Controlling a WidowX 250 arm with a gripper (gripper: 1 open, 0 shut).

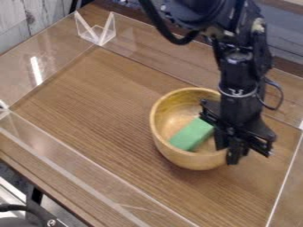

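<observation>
My gripper [239, 133] is shut on the right rim of a yellow-tan bowl [166, 124], its black body covering that side of the bowl. A green block [190, 134] lies inside the bowl, towards its middle and right. The bowl rests on or just over the wooden table [83, 115]; I cannot tell which.
A clear plastic holder [97, 28] stands at the back left. The table is bare to the left and front of the bowl. Dark cables hang at the lower left edge.
</observation>
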